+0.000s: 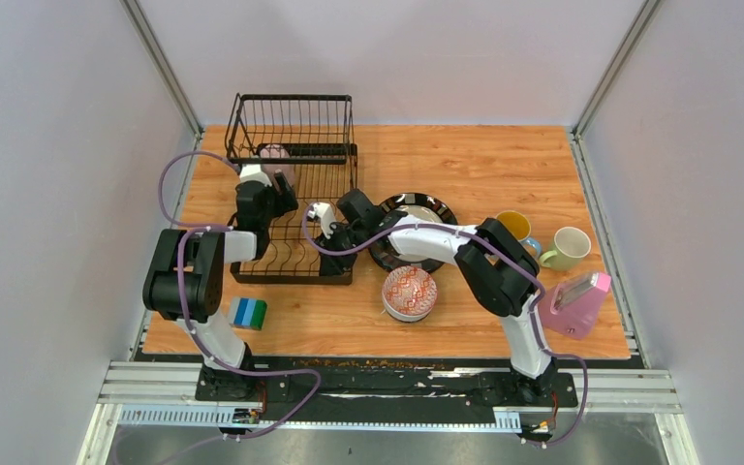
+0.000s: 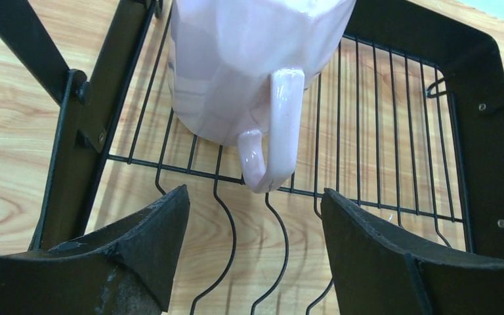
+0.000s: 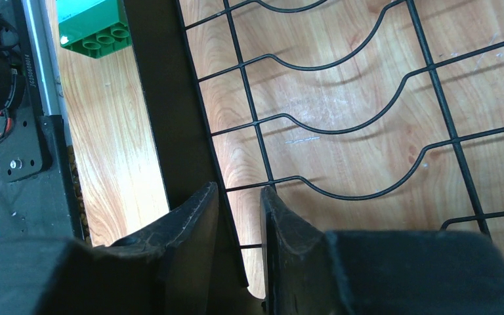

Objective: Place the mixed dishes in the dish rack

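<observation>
A pale pink mug lies in the back of the black dish rack, its handle toward my left gripper, whose fingers are apart with nothing between them. My right gripper is shut on the front rim of the rack, near its front right in the top view. Beside the rack sit a black-rimmed plate with a pale dish on it, partly under my right arm, and a patterned bowl stack. At right stand a yellow mug, green mug and pink pitcher.
Green and blue blocks lie in front of the rack. A blue cup is partly hidden by the right arm. The back right of the table is clear. Purple cables run along both arms.
</observation>
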